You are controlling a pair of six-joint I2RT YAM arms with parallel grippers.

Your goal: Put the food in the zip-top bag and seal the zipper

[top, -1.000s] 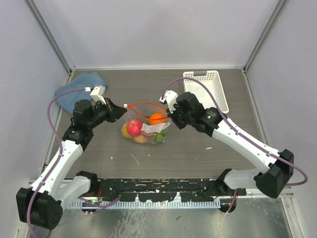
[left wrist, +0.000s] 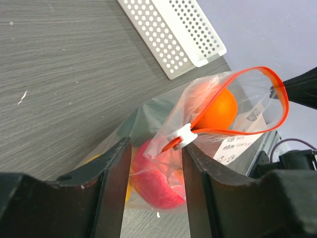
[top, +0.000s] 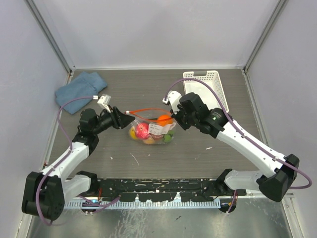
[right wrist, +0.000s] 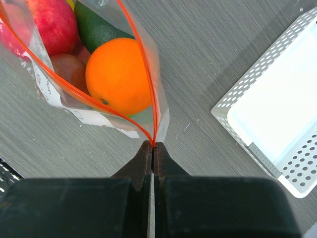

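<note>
The clear zip top bag lies at the table's middle, its mouth gaping between orange zipper strips. Inside it are an orange, a red fruit, a dark green avocado-like fruit and other pieces. My right gripper is shut on the bag's right corner, where the two strips meet. At the other end, my left gripper is open around the corner with the white slider. The slider shows between its fingertips, slightly beyond them; whether either finger touches the bag I cannot tell.
An empty white perforated basket stands at the back right. A folded blue cloth lies at the back left. Bare tabletop shows behind the bag and in front of it.
My left gripper opened and moved a little right and forward. The bag shifted rightward with its fruit, its mouth changing shape. The right gripper kept its hold and moved slightly right.
</note>
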